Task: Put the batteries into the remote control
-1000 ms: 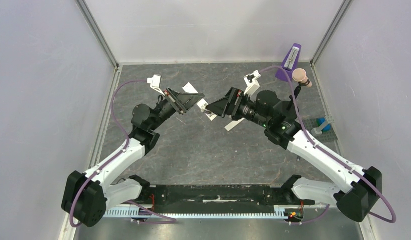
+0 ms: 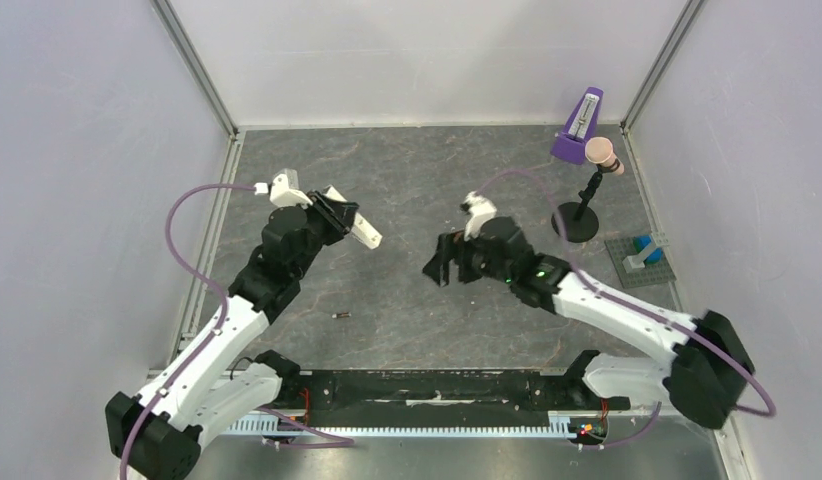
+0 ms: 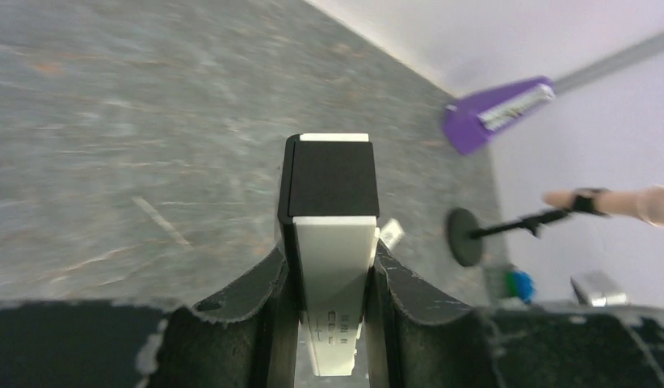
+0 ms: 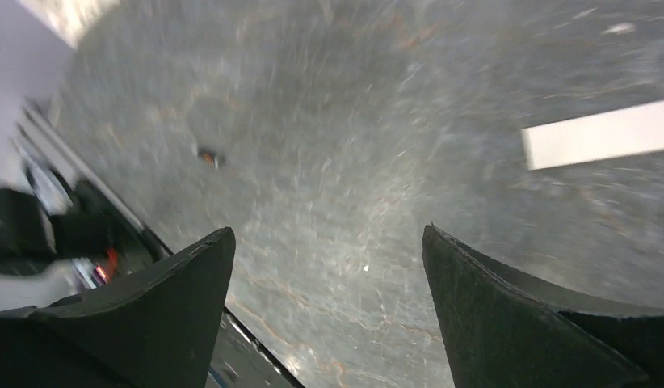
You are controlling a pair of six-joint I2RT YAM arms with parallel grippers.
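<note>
My left gripper [image 2: 337, 212] is shut on the white remote control [image 2: 365, 230], held in the air left of centre; the left wrist view shows it upright between the fingers. My right gripper [image 2: 440, 258] stands open, blurred in the top view, with nothing between its fingers. A small battery [image 2: 341, 315] lies on the table at front left, also seen as a dark cylinder [image 4: 210, 158] in the right wrist view. A white flat strip [image 4: 595, 133], possibly the battery cover, lies on the table in the right wrist view.
At the right edge stand a purple object [image 2: 570, 140], a dark stand with a pinkish cylinder [image 2: 580, 222] and a grey tray with a blue item [image 2: 627, 268]. Most of the middle table [image 2: 387, 330] is clear.
Both arms have drawn apart and forward: the left moved left with the remote, the right moved down the view, away from the remote. A battery has appeared on the table at front left.
</note>
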